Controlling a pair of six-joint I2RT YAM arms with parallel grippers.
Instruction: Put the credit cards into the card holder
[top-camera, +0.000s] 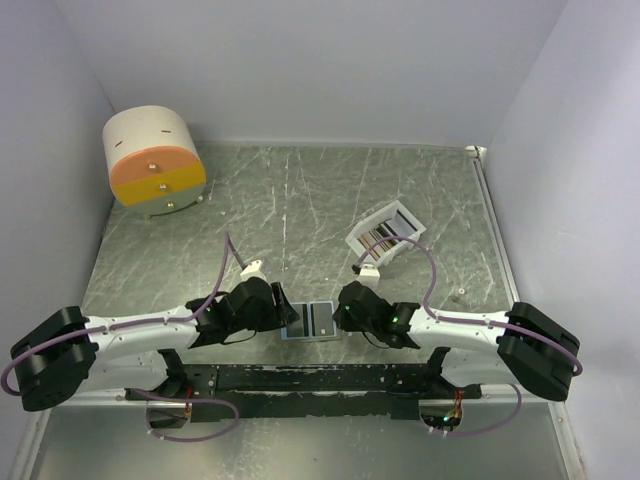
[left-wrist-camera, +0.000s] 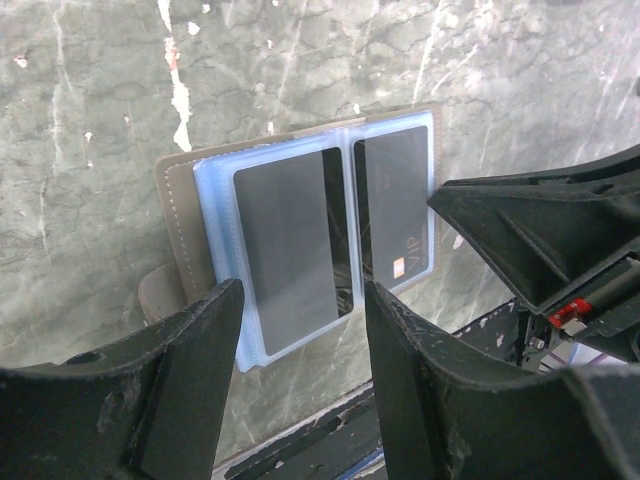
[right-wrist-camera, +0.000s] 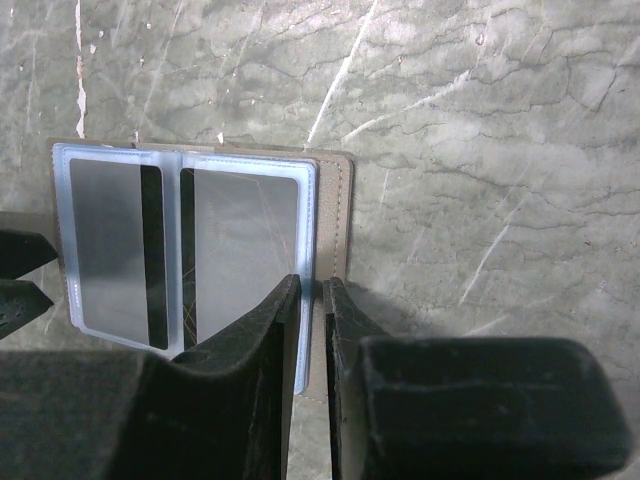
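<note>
The card holder (top-camera: 321, 320) lies open on the table between both grippers, its clear blue-edged sleeves (left-wrist-camera: 285, 250) showing dark panels. My left gripper is open over the holder's left sleeve, fingertips either side of it in the left wrist view. My right gripper is shut on the right edge of the card holder (right-wrist-camera: 240, 250). A white box (top-camera: 385, 232) at the upper right holds a row of cards.
A white rounded cabinet (top-camera: 155, 160) with orange and yellow drawers stands at the back left. The middle and back of the marble table (top-camera: 290, 200) are clear.
</note>
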